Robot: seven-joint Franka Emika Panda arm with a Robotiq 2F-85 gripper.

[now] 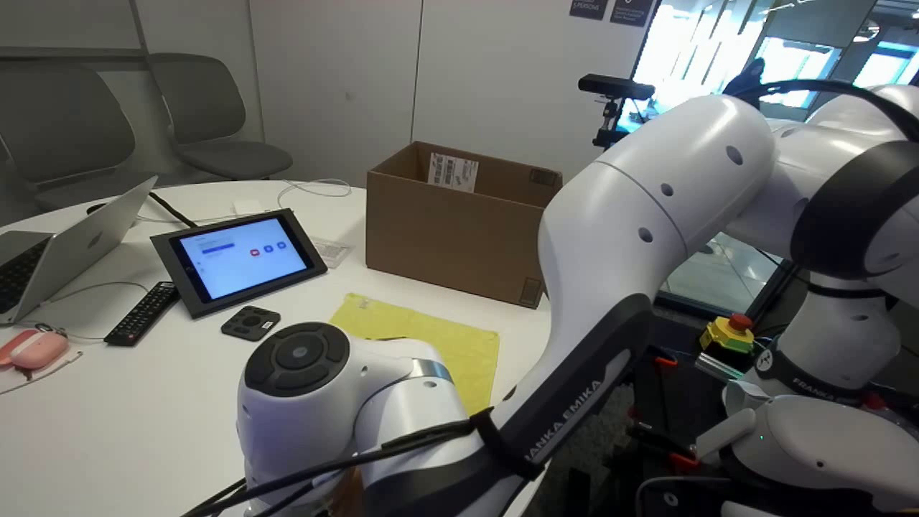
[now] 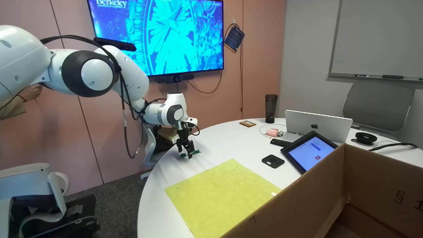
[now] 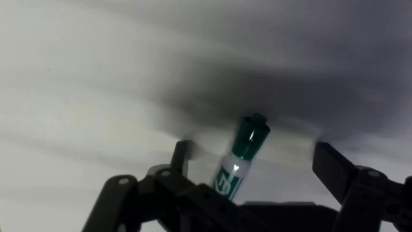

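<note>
A marker with a green cap (image 3: 249, 139) and a white and green body lies on the white table, seen close up in the wrist view. My gripper is open around it, one black finger on each side and a gap to both. The marker sits nearer the left finger (image 3: 179, 158); the palm side of the gripper hides its lower end. In exterior view 2 the gripper (image 2: 186, 152) points down at the table's edge, with green marker ends (image 2: 197, 152) showing beside the fingers. Exterior view 1 does not show the fingers.
A yellow cloth (image 2: 222, 194) lies flat on the table, beside an open cardboard box (image 1: 452, 233). A tablet (image 1: 241, 258), a black square device (image 1: 250, 323), a remote (image 1: 143, 313) and a laptop (image 1: 86, 245) stand farther off. Bare tabletop surrounds the marker.
</note>
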